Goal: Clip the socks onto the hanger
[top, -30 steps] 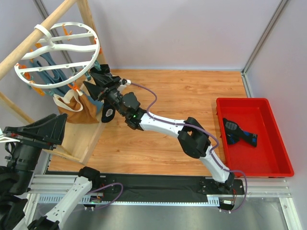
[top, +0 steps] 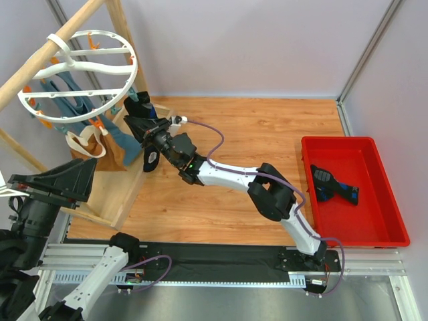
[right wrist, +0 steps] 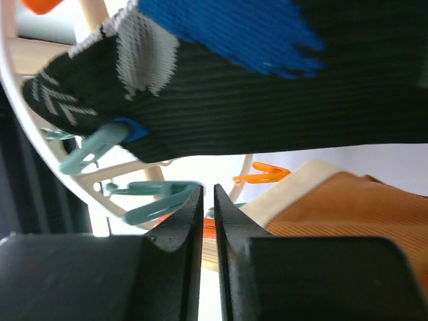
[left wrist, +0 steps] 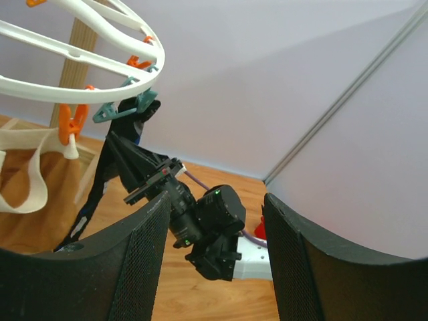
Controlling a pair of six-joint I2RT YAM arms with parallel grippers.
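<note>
A dark sock with blue and grey markings (right wrist: 267, 100) hangs from the white round hanger (top: 119, 93), held by one teal clip (right wrist: 100, 144). Below it in the right wrist view is a second teal clip (right wrist: 157, 204), empty. My right gripper is shut with its fingertips together; nothing is between them, and this clip lies outside them, just to their left. From the left wrist view, the right gripper sits below the rim beside the hanging sock (left wrist: 100, 177). The left gripper stands open and empty, front left of the hanger.
Another dark sock (top: 334, 187) lies in the red bin (top: 374, 221) at the right. Brown cloth with a cream strap (top: 110, 150) and blue cloth (top: 70, 100) hang from the ring near several orange clips. Wooden posts (top: 120, 20) frame it. The tabletop's middle right is clear.
The right gripper went from open around the empty teal clip to shut, and has drawn down and back from it. Its fingers missed the teal clip as they came together, and the clip is still on the white round hanger. Hanger and hanging cloths have shifted slightly. The left gripper remains open.
</note>
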